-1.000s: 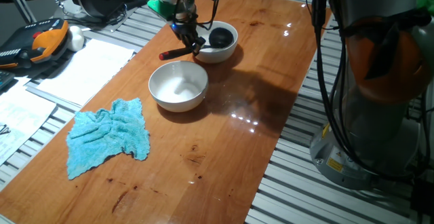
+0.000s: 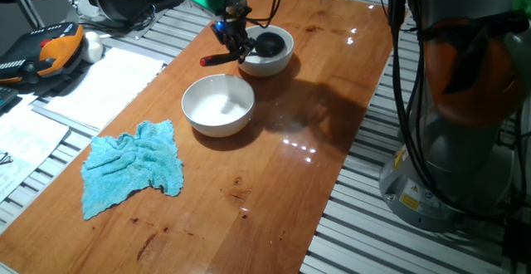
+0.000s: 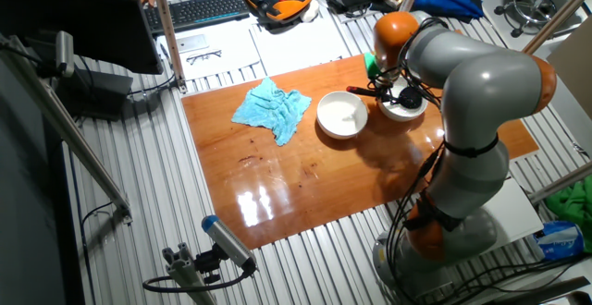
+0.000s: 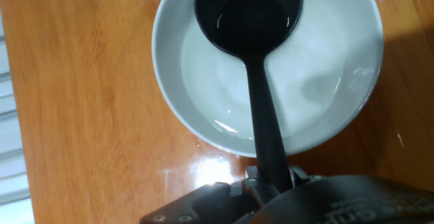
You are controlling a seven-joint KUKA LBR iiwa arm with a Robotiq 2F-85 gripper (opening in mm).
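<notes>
A black ladle (image 4: 266, 108) is held by its handle, with my gripper shut on it. Its bowl-shaped head lies over the far white bowl (image 4: 169, 75), inside the rim as the wrist view looks down; dark liquid seems to sit in it. Pale, clear-looking liquid shows in that bowl. From the side, the gripper (image 2: 241, 48) is just at the far bowl's near left rim, and the handle's red end (image 2: 207, 61) sticks out to the left. The nearer white bowl (image 2: 218, 106) stands beside it and looks whitish inside; whether it contains liquid I cannot tell.
A crumpled turquoise cloth (image 2: 133, 166) lies left of the nearer bowl. The wooden board (image 2: 249, 224) is bare toward the front and right. Papers (image 2: 108, 87) and an orange-black device (image 2: 41, 50) are off its left side.
The gripper and ladle have shifted slightly to the right and a little up in exterior view 1, the ladle's head still over the far bowl. Both bowls and the cloth appear unmoved.
</notes>
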